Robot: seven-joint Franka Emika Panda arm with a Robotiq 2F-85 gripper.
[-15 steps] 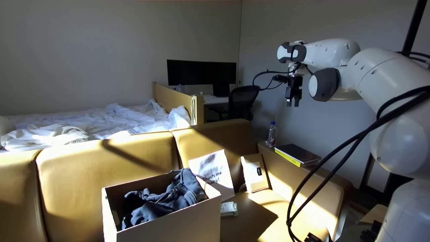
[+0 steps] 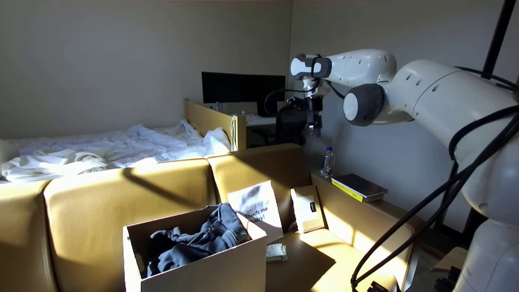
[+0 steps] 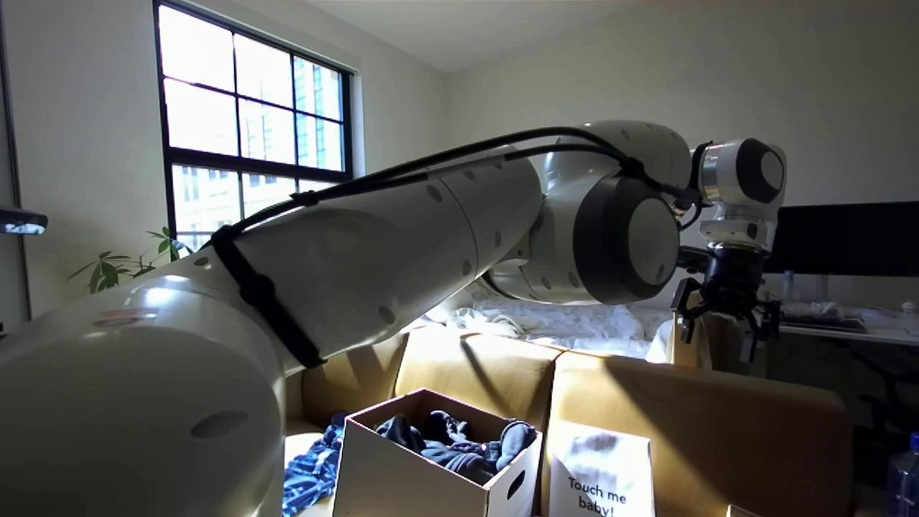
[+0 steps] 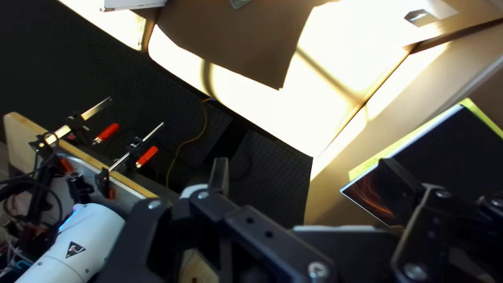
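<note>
My gripper [image 3: 719, 340] hangs high in the air, pointing down, its fingers spread with nothing between them. In exterior view 1 the gripper [image 2: 314, 130] is seen over the right end of the tan sofa, in front of the desk. On the sofa stands a white box [image 2: 204, 272] holding crumpled dark blue clothing [image 2: 199, 243]. A white bag [image 2: 258, 209] printed "Touch me baby!" leans on the backrest beside it. The wrist view looks down on the sofa seat and armrest, with the dark gripper fingers [image 4: 219, 174] low in the picture.
A clear bottle [image 2: 328, 163] with a blue cap and black-covered books [image 2: 360, 185] rest on the armrest. A framed card [image 2: 307, 209] leans in the sofa corner near a small packet [image 2: 276, 252]. Patterned blue cloth [image 3: 314, 469] lies left of the box.
In exterior view 1 the arm has swung left, carrying the gripper from beside the wall to in front of the desk chair. The box and other objects have stayed put.
</note>
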